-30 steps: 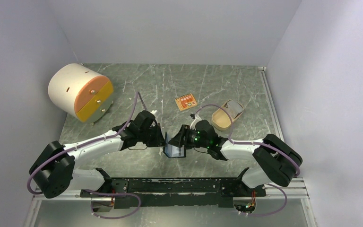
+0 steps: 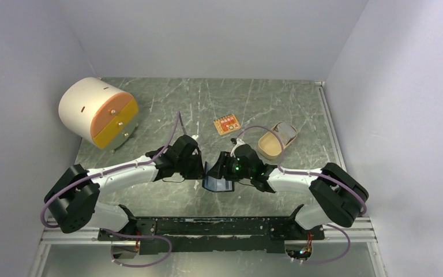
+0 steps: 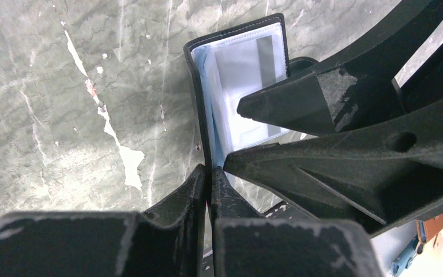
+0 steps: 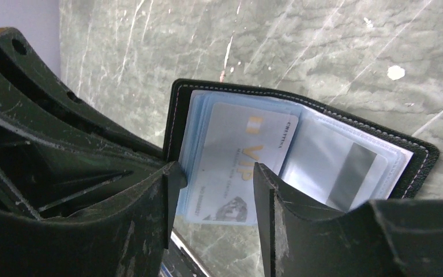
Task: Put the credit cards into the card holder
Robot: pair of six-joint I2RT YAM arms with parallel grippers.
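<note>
The card holder (image 2: pixel 218 184) lies spread on the table between my arms, with a black stitched cover and clear sleeves. My left gripper is shut on the edge of its raised black cover (image 3: pixel 199 104). In the right wrist view a pale card (image 4: pixel 245 153) lettered VIP in gold lies against the left-hand sleeves; whether it is fully inside one cannot be told. To its right is a white leaf (image 4: pixel 337 156) with a grey strip. My right gripper stands open over the card's lower part, its fingers (image 4: pixel 274 196) apart.
A tan basket (image 2: pixel 270 145) with a pale flat item stands at the right. An orange notepad (image 2: pixel 226 124) lies behind the grippers, and a cream cylindrical drawer box (image 2: pixel 86 104) sits at the back left. Both grippers are crowded close together; the back table holds the drawer box, notepad and basket.
The left gripper has shifted slightly right, and the holder has moved right with it. The right gripper has hardly moved.
</note>
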